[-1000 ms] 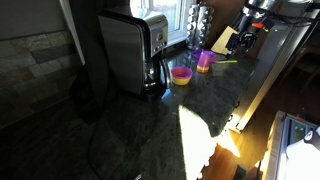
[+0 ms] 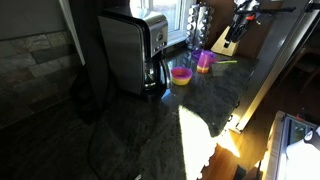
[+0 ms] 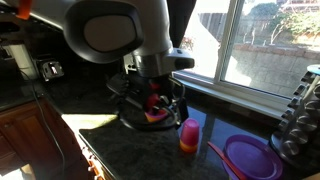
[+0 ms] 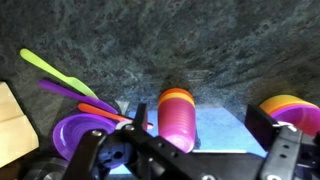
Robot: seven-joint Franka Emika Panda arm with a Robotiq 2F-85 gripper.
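Observation:
My gripper is open above the dark counter, with nothing between its fingers. Below it in the wrist view, partly framed by the fingers, is a pink cup (image 4: 177, 122) with an orange rim, apparently stacked; it also shows in exterior view 2 as a pink cup (image 3: 189, 134). At the wrist view's right edge, pink and yellow bowls (image 4: 292, 108) are partly hidden by a finger. To the left are a purple plate (image 4: 68, 130), a green knife (image 4: 58, 70), a purple utensil (image 4: 75, 95) and an orange utensil (image 4: 115, 115).
A coffee maker (image 2: 137, 50) stands on the counter near the bowls (image 2: 181, 75). A spice rack (image 3: 300, 120) is by the window beyond the plate (image 3: 252, 157). Much of the counter's near part (image 2: 150, 140) is bare.
My gripper has risen a little in exterior view 1. The cup and bowls there have stayed where they were.

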